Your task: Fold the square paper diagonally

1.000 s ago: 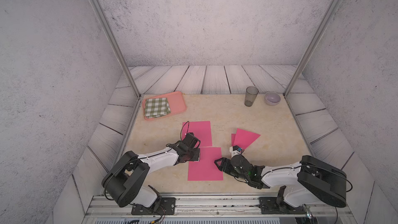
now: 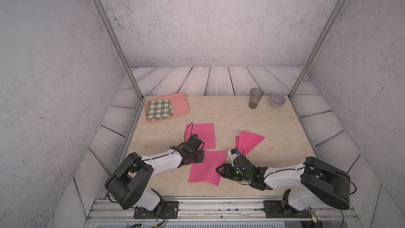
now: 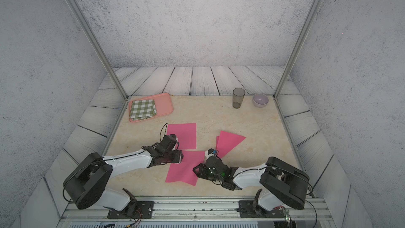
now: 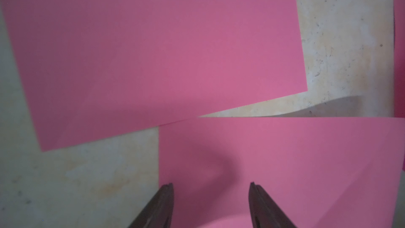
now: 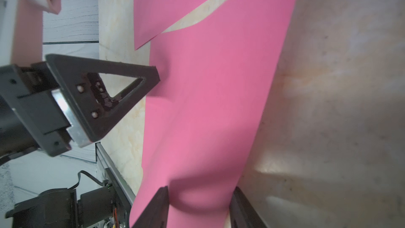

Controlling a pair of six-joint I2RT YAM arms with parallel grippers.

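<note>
The square pink paper [image 2: 205, 172] lies near the table's front, between the two arms, its near part wavy and lifted. In the right wrist view the paper [image 5: 202, 114] bows upward, its edge running close by the right finger. My right gripper is partly open over that edge, with paper showing between its fingers; contact is hard to judge. My left gripper is partly open above the far-left part of the same paper [image 4: 219, 156]. Its fingers do not visibly pinch anything.
A second pink square [image 2: 206, 135] lies just behind, touching or nearly touching the first. A folded pink piece [image 2: 251, 141] sits to the right. Farther back are a pink tray [image 2: 181, 103] with checked cloth [image 2: 159, 109], a glass [image 2: 255, 98] and a bowl [image 2: 277, 100].
The front paper was flat a second ago; it has since rippled along its near edge and turned slightly clockwise. My right gripper has shifted left onto it. My left arm has barely moved.
</note>
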